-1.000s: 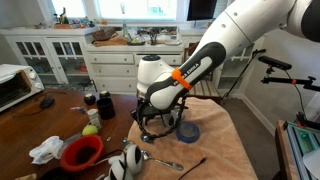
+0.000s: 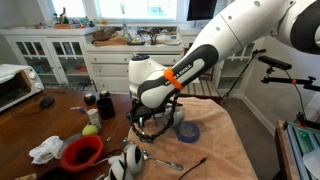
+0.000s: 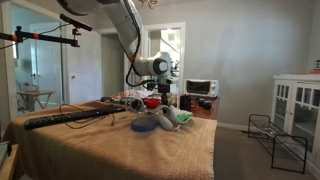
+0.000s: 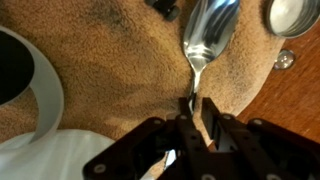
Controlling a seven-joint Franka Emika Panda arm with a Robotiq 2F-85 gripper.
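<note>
A metal spoon (image 4: 210, 30) lies on the brown cloth in the wrist view, its bowl pointing up the picture and its handle running down to my gripper. The two black fingers stand a small way apart, one on each side of the handle. No firm contact on the handle can be made out. In exterior view 1 my gripper (image 2: 142, 126) is low over the cluttered part of the table, and its fingertips are too small and dark to read there.
A white vessel (image 4: 45, 100) with a dark inside sits close by on the left, and a metal cup (image 4: 292, 15) at the upper right. Exterior view 1 has a roll of blue tape (image 2: 187, 131), a red bowl (image 2: 82, 152) and another spoon (image 2: 166, 163). The front right cloth is mostly clear.
The lower arm has tilted and shifted slightly left over the clutter. Objects on the table look unmoved.
</note>
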